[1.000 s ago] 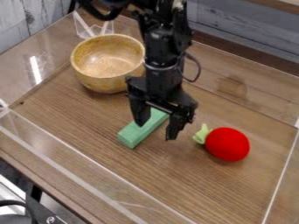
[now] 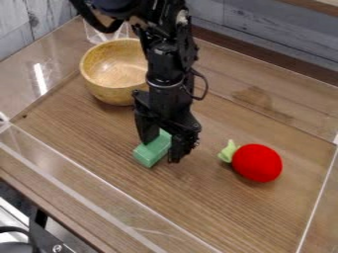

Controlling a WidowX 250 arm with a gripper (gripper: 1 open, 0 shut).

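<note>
My black gripper [image 2: 165, 136] is low over the table, its fingers around the middle of a green block [image 2: 148, 154]. The block's near end shows below the fingers; the rest is hidden behind them. Whether the fingers touch it is unclear. A red round object with a pale green tip [image 2: 258, 163] lies to the right of the gripper.
A yellow bowl [image 2: 106, 69] sits at the back left, with a clear object behind it, partly hidden by the arm. The wooden table [image 2: 224, 222] is bare at the front and back right. A grey wall runs along the back.
The gripper has turned and its fingers have drawn closer together over the green block, now hiding more of it. The red object and the bowl have not moved.
</note>
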